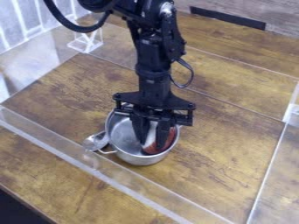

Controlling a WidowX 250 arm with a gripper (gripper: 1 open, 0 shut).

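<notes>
A steel pot (140,156) with side handles sits on the wooden table at the lower middle. My black gripper (149,131) reaches down into it from above, its fingers inside the rim. A reddish-brown item and a whitish item lie in the pot, partly hidden by the gripper. I cannot tell whether the fingers hold either. A shiny spoon-like piece (96,140) shows at the pot's left side by the handle.
The wooden table (233,96) is clear to the right, behind and at the left. A transparent barrier runs along the left and front, and a white rack stands at the upper left.
</notes>
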